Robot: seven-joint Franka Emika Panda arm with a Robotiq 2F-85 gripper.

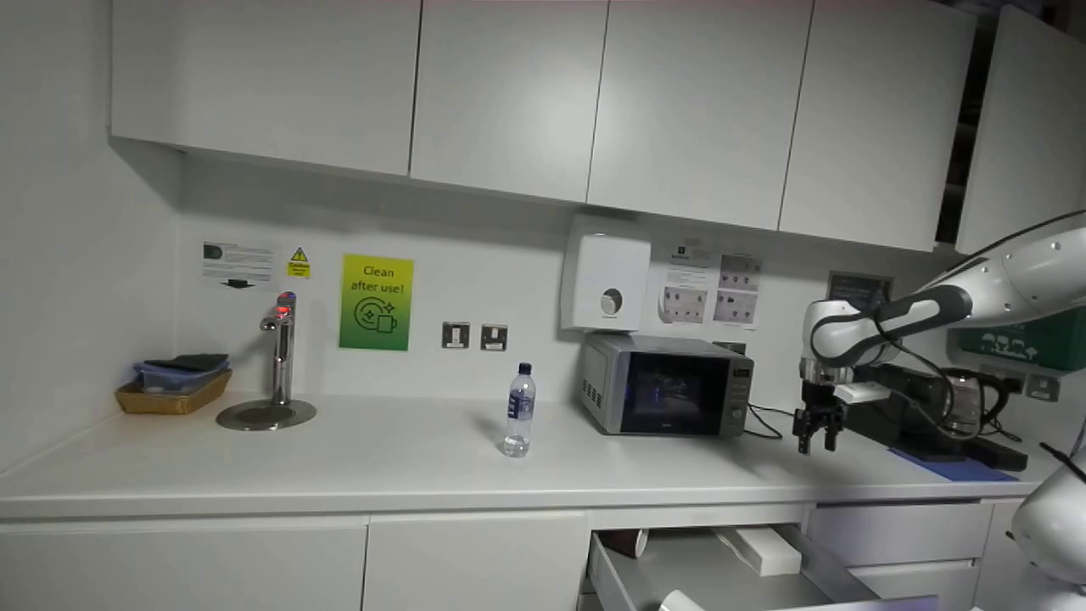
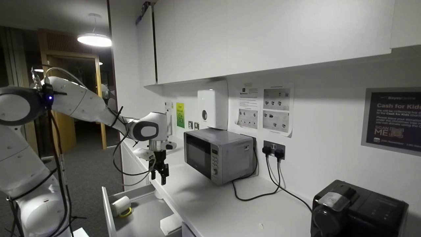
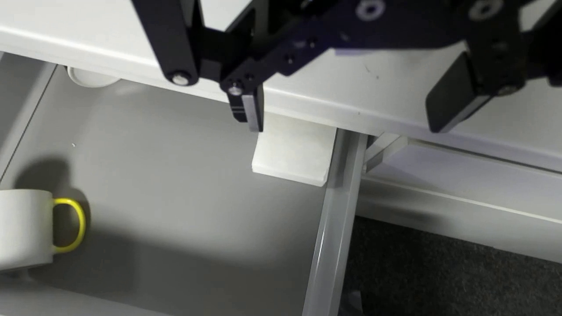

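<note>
My gripper is open, its two fingers wide apart with nothing between them. It points down above the counter's front edge, over the open drawer, as the wrist view shows. A grey drawer stands pulled out below. Inside it, a white mug with a yellow handle lies on its side at the left. A white block-like stack sits at the drawer's back right, close to the left fingertip in that view but lower down. Another round white rim shows partly under the counter edge.
On the counter stand a water bottle, a microwave and, at the right, a black coffee machine. A tap and a basket are at the far left. The counter's left half is mostly clear.
</note>
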